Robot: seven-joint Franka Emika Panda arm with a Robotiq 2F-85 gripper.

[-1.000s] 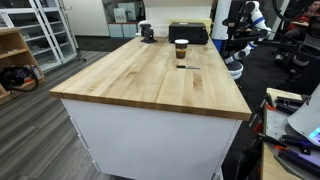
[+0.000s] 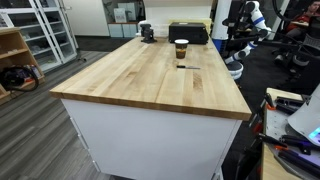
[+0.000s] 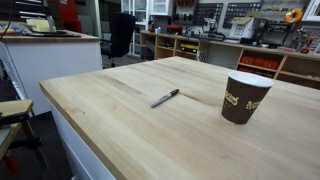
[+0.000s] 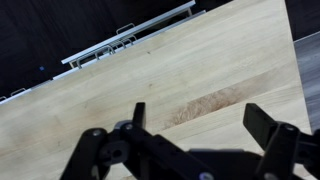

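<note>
A dark brown paper cup [image 2: 181, 49] with a pale rim stands upright on the wooden tabletop [image 2: 140, 75]. Close to it lies a dark marker [image 2: 188, 67]. From the other side, both the cup [image 3: 243, 97] and the marker [image 3: 164, 98] show clearly apart, the cup bearing yellow lettering. My gripper is open, its two black fingers wide apart above bare wood [image 4: 205, 90]. Neither cup nor marker appears in the wrist view, and the gripper cannot be made out in either exterior view.
A metal rail [image 4: 130, 35] runs along one table edge in the wrist view, with dark floor beyond. A black box [image 2: 188, 33] sits at the table's far end. Most of the tabletop is clear. A workbench with tools [image 3: 215, 45] stands behind.
</note>
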